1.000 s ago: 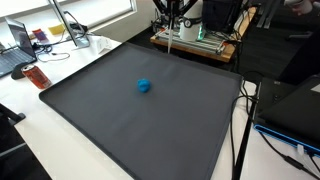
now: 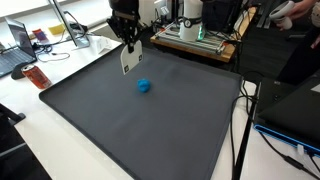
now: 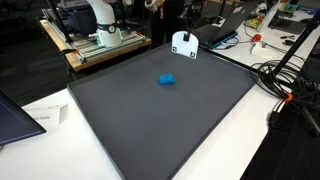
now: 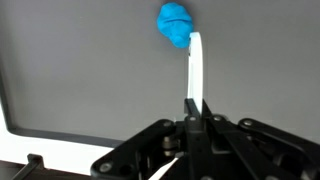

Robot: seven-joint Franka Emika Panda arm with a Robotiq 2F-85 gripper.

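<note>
A small blue lump (image 2: pixel 143 86) rests on the dark grey board (image 2: pixel 140 125), toward its far part; it also shows as a blue blob (image 4: pixel 175 24) at the top of the wrist view. My gripper is shut on a thin white flat piece (image 2: pixel 131 57). In exterior view 2 this white piece (image 3: pixel 184 43) hangs upright, with two small dark marks in it. From the wrist only its narrow edge (image 4: pixel 195 68) shows, its tip close beside the lump in that picture. The white piece appears above the board's far side, behind the lump and apart from it.
On the left a red can (image 2: pixel 37 77) stands by the board's corner, near a laptop (image 2: pixel 22 40). Black cables (image 3: pixel 285 85) run along one side of the board. A wooden frame (image 2: pixel 205 45) with white parts stands beyond the board. Most of the board is bare.
The gripper has moved left in exterior view 1 with the white piece, from near the top middle toward the lump's far side. The lump has not moved.
</note>
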